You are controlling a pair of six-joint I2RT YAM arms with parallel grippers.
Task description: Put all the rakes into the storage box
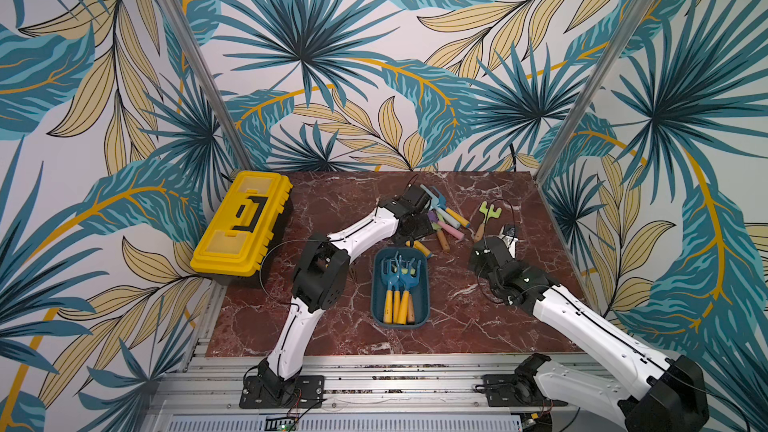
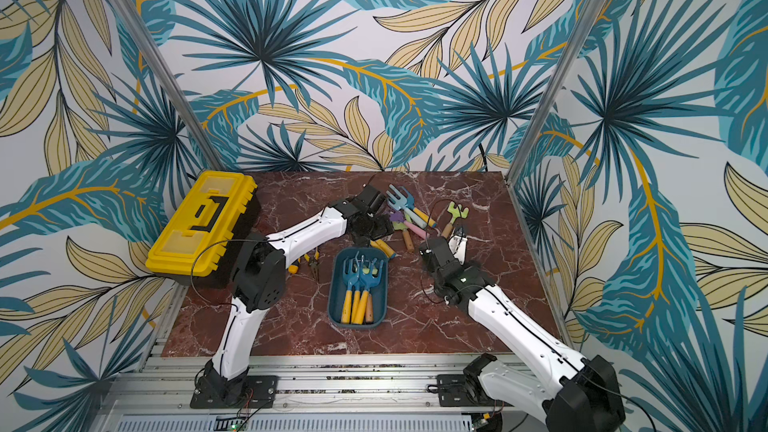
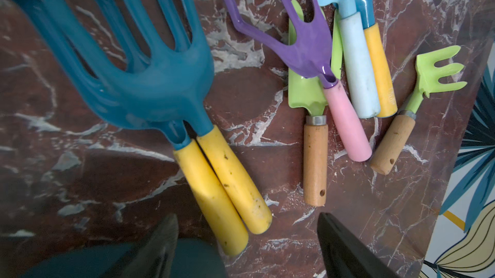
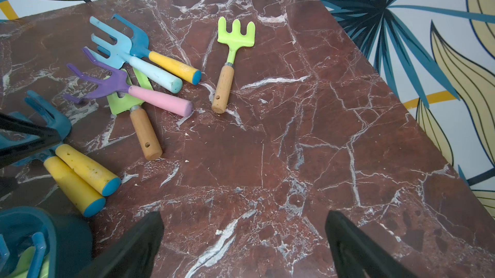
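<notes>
The teal storage box [image 1: 376, 288] sits mid-table, with several blue yellow-handled tools inside it. Just behind it lie two overlapping blue rakes [image 3: 190, 92] with yellow handles. My left gripper is open above their handle ends, nothing between its fingers. Further right are a purple rake [image 3: 309, 51] with a pink handle, a light-blue one [image 4: 117, 46] and a small green rake [image 4: 227, 64] with a wooden handle. Above bare table right of the box, my right gripper is open and empty. The left arm hides the rake heads from above.
A yellow-lidded toolbox [image 1: 244, 224] stands closed at the far left. A green trowel [image 3: 314, 149] lies under the purple rake. Pliers [image 2: 314, 262] and a yellow item [image 2: 293, 268] lie left of the storage box. Bare table stretches across the right front.
</notes>
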